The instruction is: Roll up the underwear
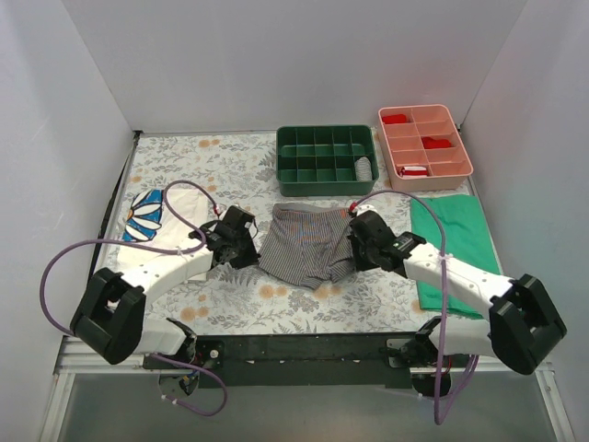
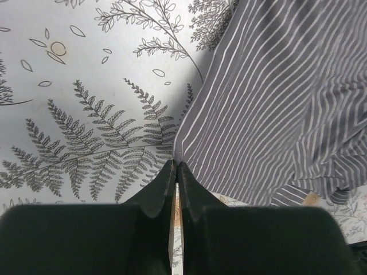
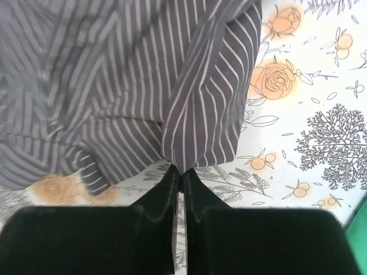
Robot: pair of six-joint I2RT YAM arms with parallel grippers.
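Dark grey underwear with thin white stripes (image 1: pixel 304 241) lies spread in the middle of the table, its lower right part creased. My left gripper (image 1: pixel 256 261) is at its left edge; in the left wrist view the fingertips meet on the corner of the striped underwear (image 2: pixel 246 109), pinching its thin edge. On the right side, my right gripper (image 1: pixel 355 267) is shut on a fold of the cloth. The right wrist view shows the folded underwear (image 3: pixel 195 114) running down between the fingertips of the right gripper.
A green divided box (image 1: pixel 317 189) holding a rolled light grey item (image 1: pixel 363 169) stands behind the underwear. The salmon divided box (image 1: pixel 442 181) holds red items. White cloth (image 1: pixel 179 221) lies at left, green cloth (image 1: pixel 451 230) at right. Free table lies in front.
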